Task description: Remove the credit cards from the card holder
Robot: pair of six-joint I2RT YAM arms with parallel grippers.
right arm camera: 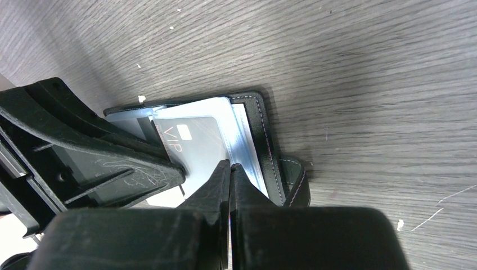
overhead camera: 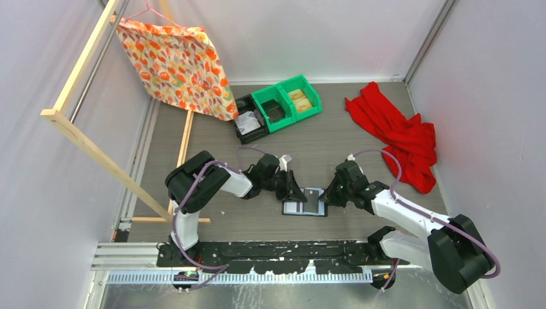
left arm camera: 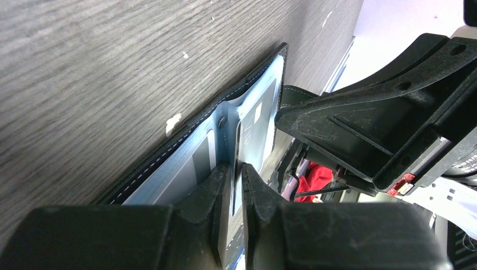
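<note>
The open black card holder [overhead camera: 305, 215] lies on the table, with clear sleeves spread over it. A grey VIP card [right arm camera: 194, 138] sits in a sleeve of the holder. Seen from the left wrist, a sleeve [left arm camera: 226, 126] with the card's edge is pinched by my left gripper. At the holder's right side, the tips of my right gripper meet over the sleeve edge, with nothing between them. The card is outside those fingers. Part of it is hidden by the left gripper in the right wrist view.
A strap with a snap [right arm camera: 295, 180] sticks out at the holder's right edge. Green bins [overhead camera: 283, 103] and a black bin [overhead camera: 251, 136] stand at the back. Red cloth [overhead camera: 393, 132] lies to the right, and a patterned cloth [overhead camera: 177, 67] hangs at left. Bare table surrounds the holder.
</note>
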